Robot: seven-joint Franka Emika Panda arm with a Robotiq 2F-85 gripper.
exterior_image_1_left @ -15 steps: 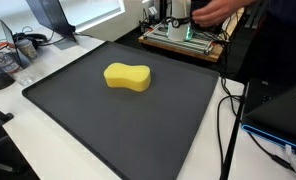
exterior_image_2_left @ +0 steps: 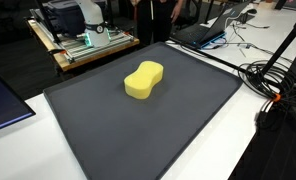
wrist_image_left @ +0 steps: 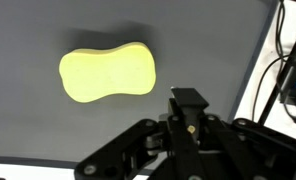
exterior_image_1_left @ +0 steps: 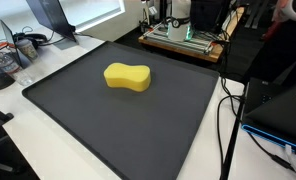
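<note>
A yellow sponge (exterior_image_1_left: pixel 127 77), narrowed at its waist, lies flat on the dark grey mat toward the back. Exterior view 2 shows the same sponge (exterior_image_2_left: pixel 144 80) with bare mat all around it. Seen from above in the wrist view, the sponge (wrist_image_left: pixel 108 73) is left of my gripper and apart from it. The black fingers are together, and I can make out no object between them. Neither exterior view shows the gripper.
Most of the grey mat (exterior_image_1_left: pixel 118 125) is bare. Cables (exterior_image_1_left: pixel 224 110) run along the white table at the right. Glassware (exterior_image_1_left: pixel 24 45) stands at the left. A person (exterior_image_2_left: pixel 160 20) is behind the table's far edge.
One second ago a person's hand and arm showed at the upper right of exterior view 1; a hand still shows in the corner there now. The sponge has stayed in place.
</note>
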